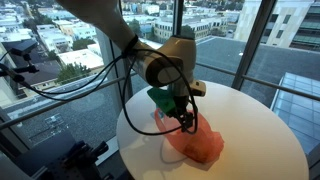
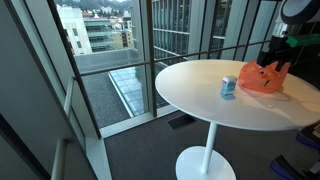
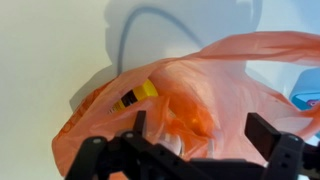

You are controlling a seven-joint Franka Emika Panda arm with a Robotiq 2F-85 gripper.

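An orange-red translucent plastic bag lies crumpled on the white round table, its mouth spread open in the wrist view. Inside it shows a yellow and black item, partly covered by the film. My gripper is open above the bag, its dark fingers apart at the lower edge of the wrist view. Whether any bag film lies between the fingers is hard to make out. A blue and white carton stands on the table beside the bag; in the wrist view a blue object appears at the right edge.
The white table has wide bare room around the bag. Tall windows surround it. A black cable loops from the arm. Dark equipment stands at the lower left.
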